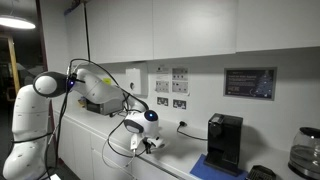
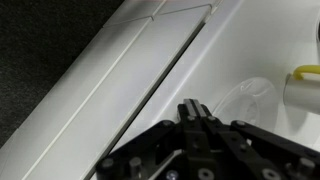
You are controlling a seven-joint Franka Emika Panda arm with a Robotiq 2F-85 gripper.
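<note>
My gripper is shut in the wrist view, and nothing shows between its fingertips. Beyond the fingertips, a clear round dish or lid [image 2: 262,100] rests on the white counter, its near part hidden by the gripper. At the right edge is part of a white mug-like object [image 2: 303,92] with a yellow handle [image 2: 308,71]. In the exterior view the gripper [image 1: 150,150] hangs low over the counter's front edge, too small there to make out its fingers clearly.
A black coffee machine [image 1: 224,141] stands on the counter, with a blue mat [image 1: 207,171] at its base. Farther right is a glass jug [image 1: 305,152]. Wall sockets [image 1: 179,87] sit behind the arm. White drawer fronts [image 2: 110,75] drop away below the counter edge.
</note>
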